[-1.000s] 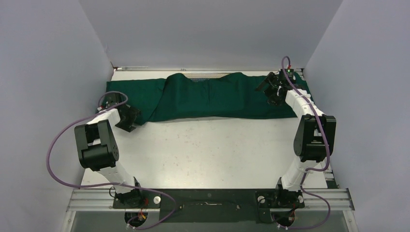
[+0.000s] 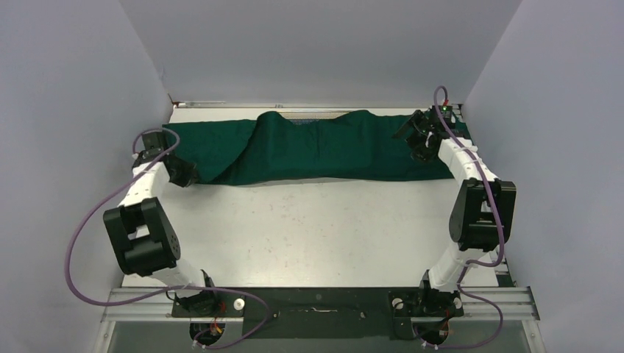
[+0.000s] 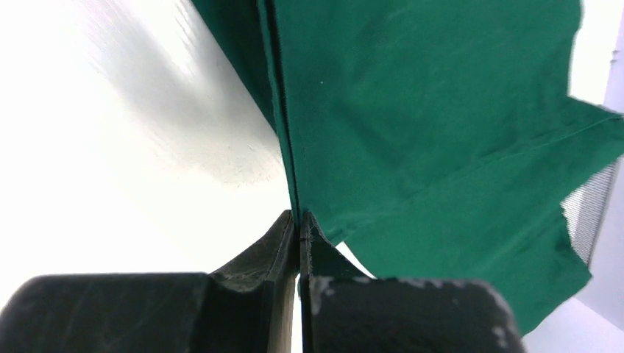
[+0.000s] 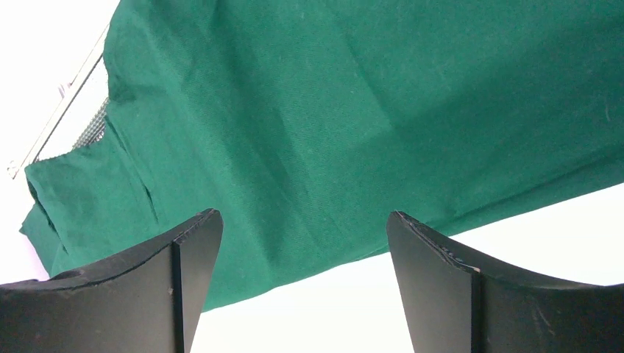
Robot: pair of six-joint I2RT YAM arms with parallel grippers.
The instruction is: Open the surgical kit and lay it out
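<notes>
A dark green drape [image 2: 324, 147] stretches across the back half of the white table, covering most of a mesh tray [image 2: 309, 115] that peeps out at the rear. In the left wrist view my left gripper is shut on the near-left corner of the drape [image 3: 412, 125]; the folded edge runs up from between the fingertips. Over the right part of the drape, my right gripper [image 2: 413, 140] stands open; in the right wrist view its fingers [image 4: 197, 254] are wide apart with nothing between them. Whatever the cloth covers is hidden.
The front half of the white table [image 2: 324, 228] is bare. Grey side walls [image 2: 66, 147] rise close beside both arms, and a metal rail [image 2: 221, 104] runs along the back edge. Purple cables [image 2: 81, 224] loop over the arms.
My left gripper has gone from open to shut around the drape's corner and moved left, drawing that corner with it. The right arm has barely shifted and stays open.
</notes>
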